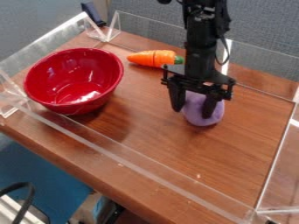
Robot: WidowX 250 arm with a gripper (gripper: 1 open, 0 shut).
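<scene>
My black gripper (197, 87) is low over the right half of the wooden table, around a purple rounded object (204, 115) that it partly covers. The fingers reach down at the object's sides and top; whether they grip it or only surround it I cannot tell. A red bowl (73, 94) stands at the left. An orange toy carrot (155, 59) lies at the back, left of the arm.
Clear low walls edge the table (152, 175) on the left, front and right, with a grey panel behind. The middle and front of the tabletop are bare.
</scene>
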